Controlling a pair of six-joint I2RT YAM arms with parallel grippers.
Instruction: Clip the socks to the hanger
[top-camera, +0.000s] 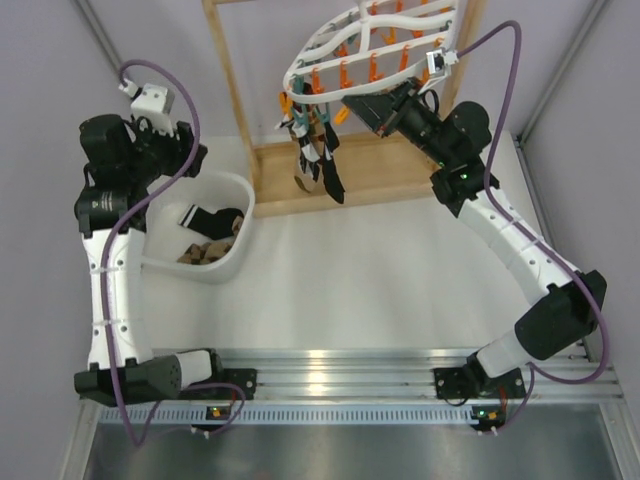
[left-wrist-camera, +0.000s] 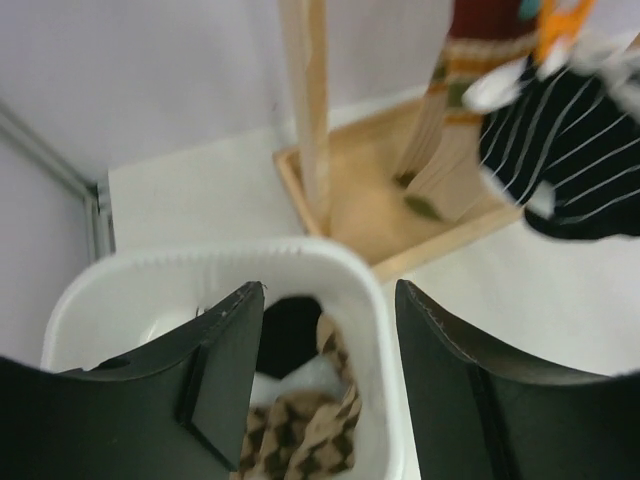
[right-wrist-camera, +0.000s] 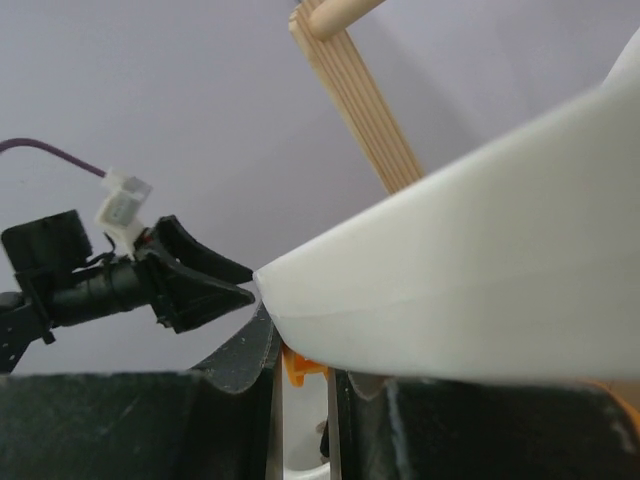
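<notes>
A white clip hanger (top-camera: 370, 40) hangs from a wooden stand, with several socks (top-camera: 330, 165) hanging below it, blurred in the left wrist view. My right gripper (top-camera: 355, 105) is shut at the hanger's front rim, an orange clip (right-wrist-camera: 300, 365) between its fingers. My left gripper (top-camera: 195, 150) stands open and empty above the left side of the white basket (left-wrist-camera: 150, 265). In the basket lie a black sock (top-camera: 210, 222) and patterned brown ones (left-wrist-camera: 310, 430).
The wooden base (top-camera: 390, 170) of the stand lies at the back. The table (top-camera: 350, 290) in front of it is clear. Walls bound the workspace at left and right.
</notes>
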